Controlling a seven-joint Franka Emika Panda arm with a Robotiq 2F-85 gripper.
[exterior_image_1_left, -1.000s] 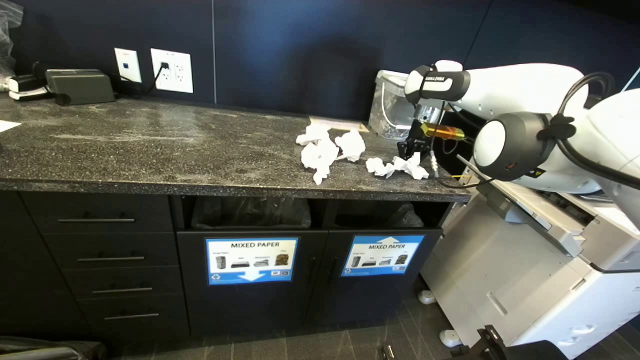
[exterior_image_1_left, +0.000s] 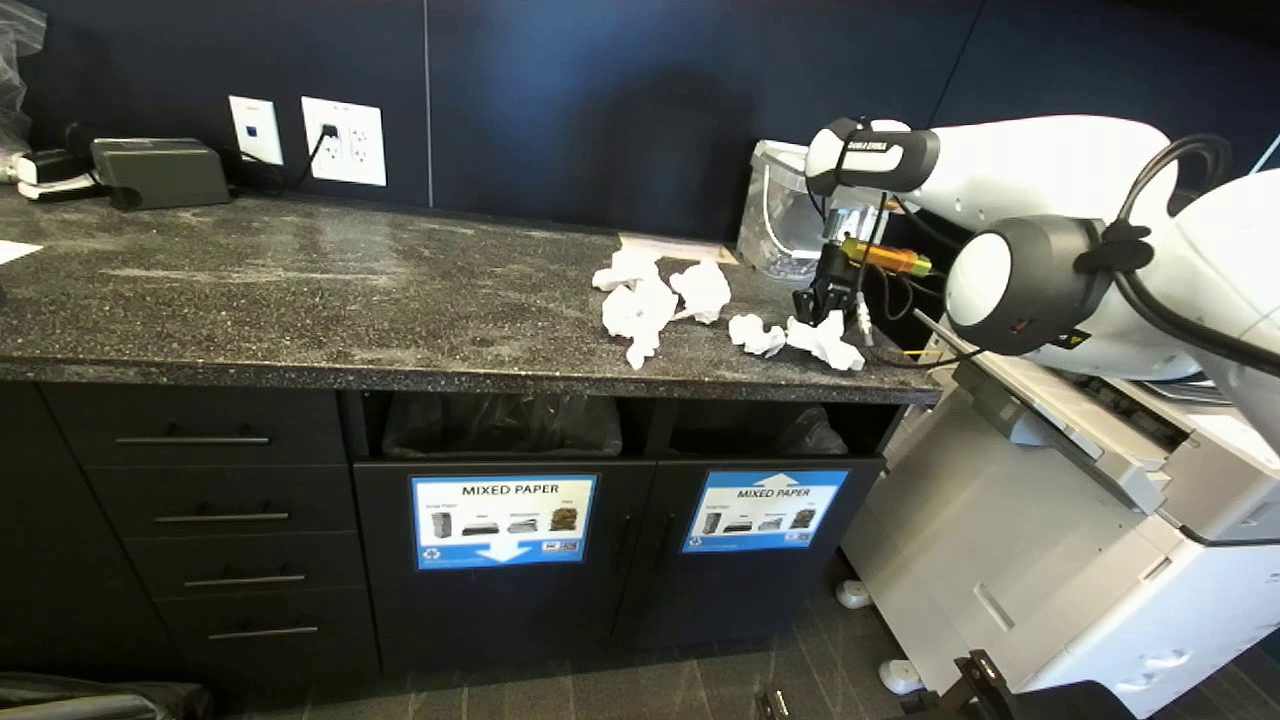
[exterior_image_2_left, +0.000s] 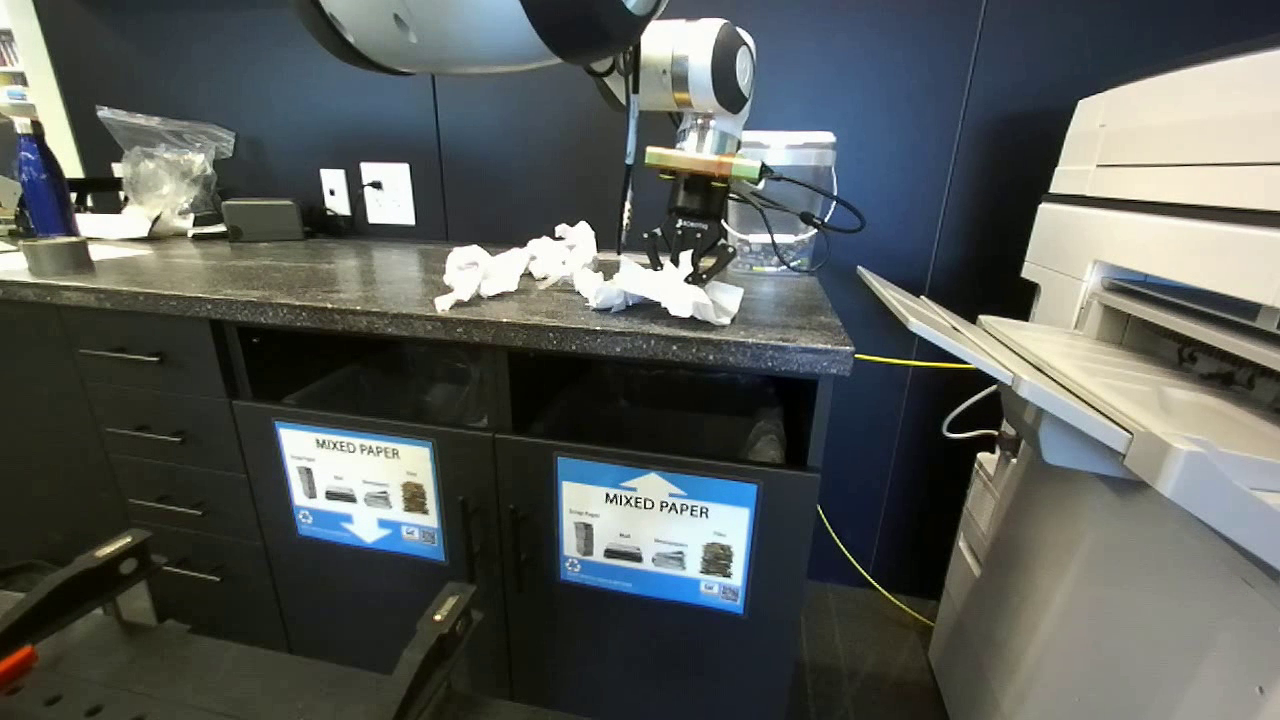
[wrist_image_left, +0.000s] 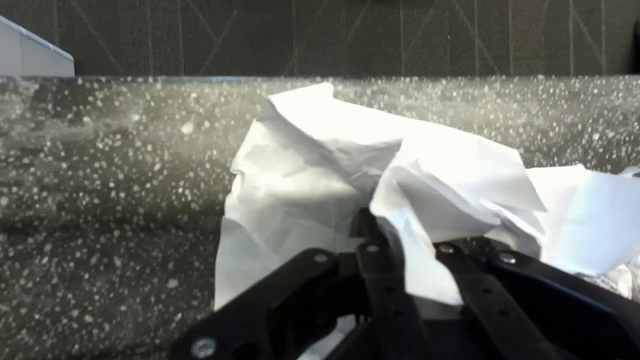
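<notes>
My gripper is shut on a crumpled white paper (wrist_image_left: 294, 198), near the right end of the counter. A fold of that paper runs up between the black fingers in the wrist view, hiding part of the tips. In exterior view 1 the held paper (exterior_image_1_left: 825, 341) is low at the counter's surface; whether it still touches is hard to tell. Another crumpled piece (exterior_image_1_left: 756, 335) lies right beside it, on the left. Farther left sits a cluster of several crumpled white papers (exterior_image_1_left: 639, 307).
Behind the gripper stands a clear plastic bin (exterior_image_1_left: 774, 222). Below the counter (exterior_image_1_left: 360, 300) are two open slots over doors with mixed paper signs (exterior_image_2_left: 655, 528). A printer (exterior_image_1_left: 1056, 504) is at the right. The counter's left middle is clear.
The gripper now grips the paper at the right end, which has shifted and changed shape slightly. The wrist has moved a little up and left. The other papers look nearly unchanged.
</notes>
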